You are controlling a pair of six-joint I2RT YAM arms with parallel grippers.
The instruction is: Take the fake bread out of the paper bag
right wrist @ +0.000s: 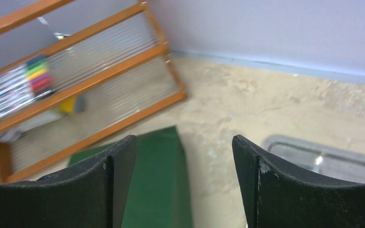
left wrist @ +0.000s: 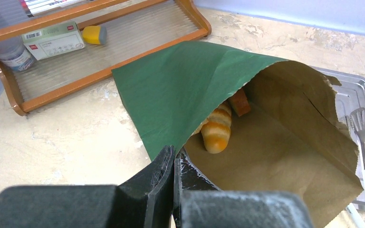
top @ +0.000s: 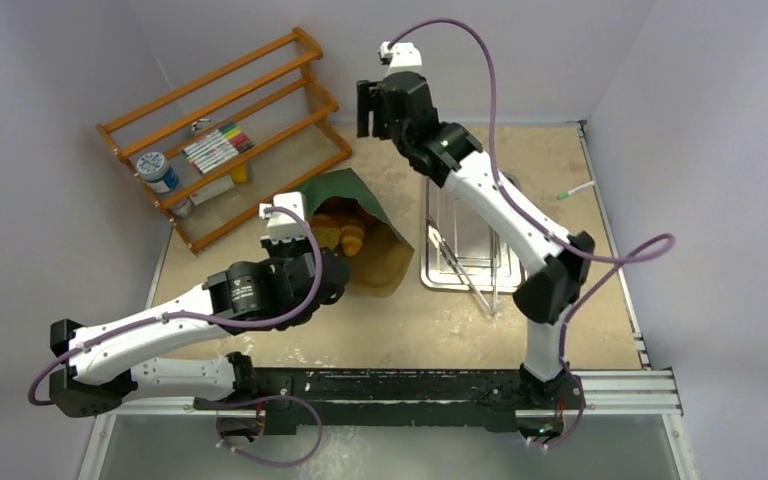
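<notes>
The paper bag (left wrist: 290, 166), green outside and brown inside, lies with its mouth open; a striped bread roll (left wrist: 216, 133) and a browner piece (left wrist: 239, 102) are inside, other pieces partly hidden by the flap. My left gripper is shut at the bag's green edge; whether paper is between its tips is unclear. My right gripper stands open above and behind the bag, with nothing between its fingers.
A wooden rack (top: 260, 138) with markers and jars stands at back left. A metal tray (top: 510, 200) with tongs lies right of the bag. The right edge holds a marker (top: 575, 191).
</notes>
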